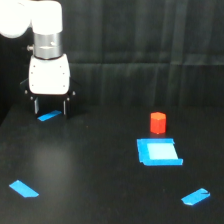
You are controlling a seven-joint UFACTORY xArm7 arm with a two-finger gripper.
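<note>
At the far left of the table, my gripper point(51, 105) hangs low from the white arm point(50, 74). Its two dark fingers stand wide apart, with no object visible between them. A blue tape strip point(49, 116) lies on the table just below it. Well to the right sits a small red block point(158, 123), upright and apart from the gripper. In front of the block is a white square point(162, 152) bordered by blue tape point(143, 151); nothing rests on it.
Blue tape strips lie at the front left point(24, 189) and front right point(196, 197). A dark curtain point(130, 50) closes off the back. The black tabletop point(95, 160) is clear across the middle.
</note>
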